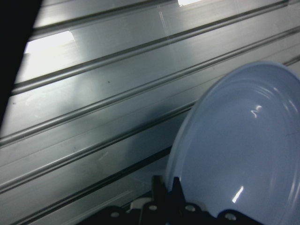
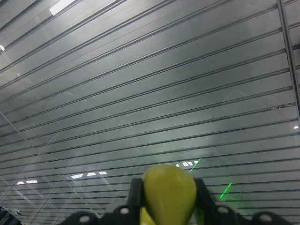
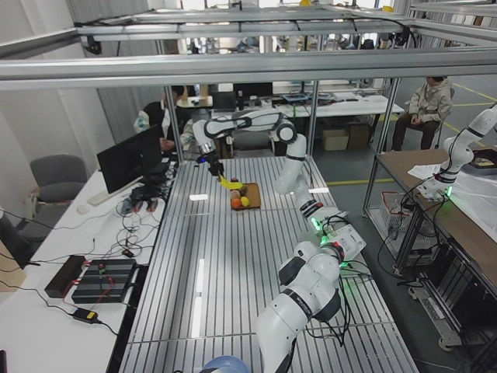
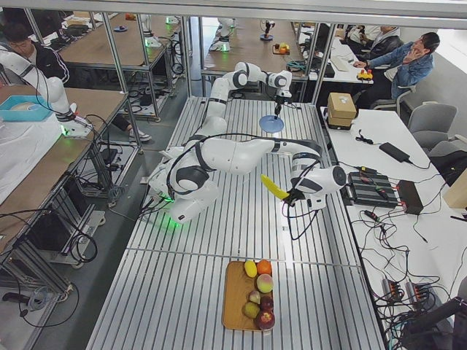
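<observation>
A yellow banana [image 4: 273,186] is held in the air by my right gripper [image 4: 290,195]; in the right wrist view its end [image 2: 168,192] sits between the fingers. A light blue plate [image 4: 271,124] is at the far end in the camera right view, with my left gripper [image 4: 277,115] at its rim. In the left wrist view, the fingers are at the rim of the plate [image 1: 234,145], apparently closed on it. A wooden tray [image 4: 236,306] holds several fruits, among them a lemon [image 4: 250,268], an orange [image 4: 263,267] and apples [image 4: 264,319].
The slatted metal table [image 4: 182,306] is mostly clear around the tray. Side desks with cables and electronics [image 4: 372,191] border it. Another robot arm [image 3: 458,155] stands on a neighbouring table. People sit beyond the frame.
</observation>
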